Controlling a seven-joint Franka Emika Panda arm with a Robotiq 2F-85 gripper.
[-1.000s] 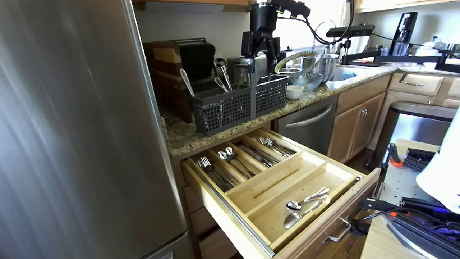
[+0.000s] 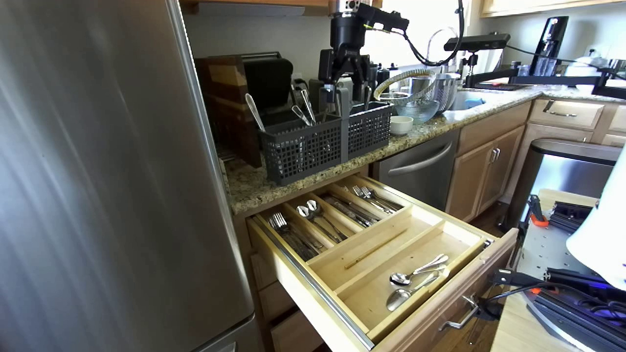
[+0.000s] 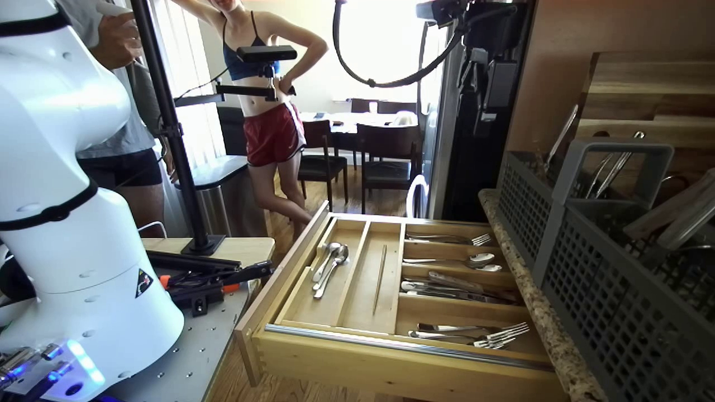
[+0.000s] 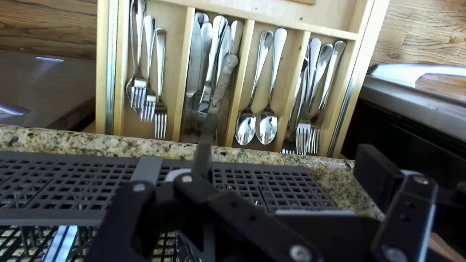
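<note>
My gripper (image 2: 344, 94) points down over the grey cutlery basket (image 2: 305, 149) on the counter, its fingers open. Nothing shows held between its fingers in the exterior view. In the wrist view one dark finger (image 4: 376, 168) stands at the right, and a blurred dark strip rises near the centre; what that strip is, I cannot tell. Utensil handles (image 2: 255, 111) stick up from the basket. Below, the drawer (image 3: 415, 348) is pulled out. Its back compartments hold forks (image 4: 148, 104), knives (image 4: 203, 65), large spoons (image 4: 267, 126) and more forks (image 4: 302, 135).
Two spoons (image 2: 400, 298) lie in the drawer's front compartment, and a thin stick (image 2: 375, 249) beside them. A white bowl (image 2: 401, 125) stands right of the basket. The refrigerator (image 2: 117, 176) borders the left. Two people stand in the background.
My gripper has shifted left along the basket in exterior view 1, toward the refrigerator side. Basket, drawer and cutlery look the same.
</note>
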